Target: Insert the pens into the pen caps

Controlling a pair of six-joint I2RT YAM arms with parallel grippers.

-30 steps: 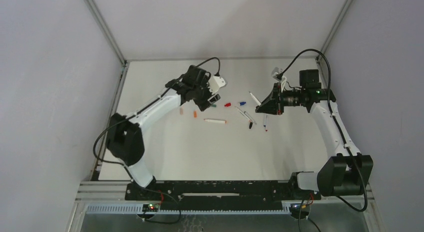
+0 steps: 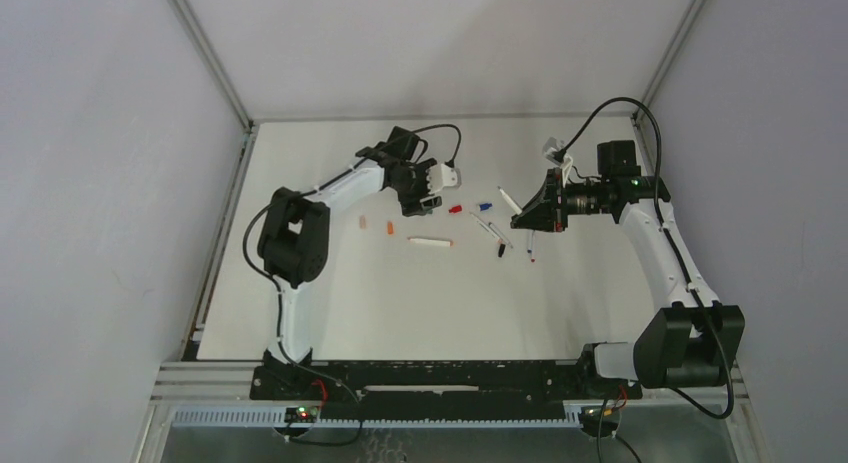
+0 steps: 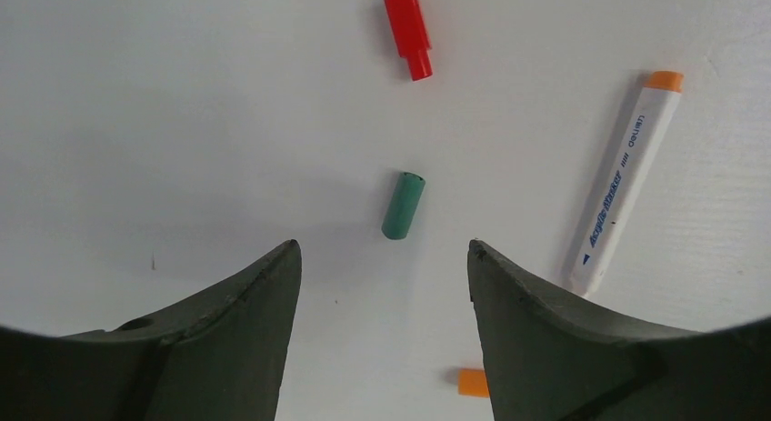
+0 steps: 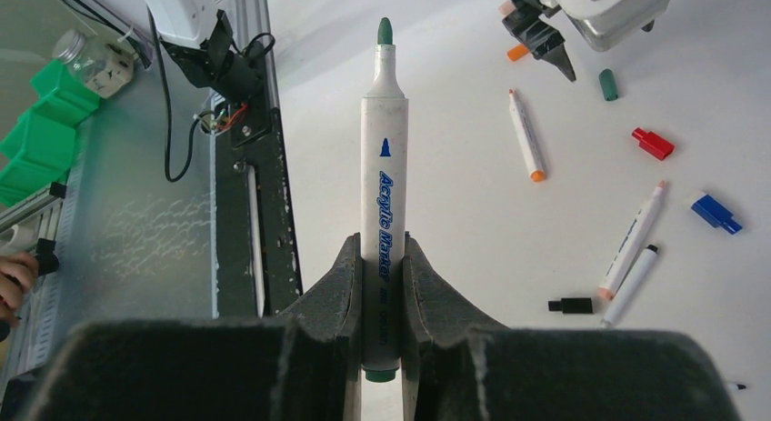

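Note:
My right gripper is shut on a white marker [image 4: 383, 212] with a green tip, held upright in the right wrist view. My left gripper hangs open over the table, its fingers either side below a small green cap [image 3: 403, 205]. A red cap [image 3: 407, 30] lies beyond it, an orange-ended marker [image 3: 627, 175] to one side, and an orange cap [image 3: 473, 382] is partly hidden by a finger. A blue cap [image 4: 714, 212], a black cap [image 4: 570, 305] and two markers [image 4: 627, 239] lie farther right.
The white table [image 2: 430, 303] has clear room at the front and back. A pale peach cap [image 2: 362, 222] lies left of the orange cap. Another marker [image 2: 530, 245] lies under the right arm's side.
The left arm has swung right, bringing my left gripper over the green cap. The right arm has barely moved, still holding the marker.

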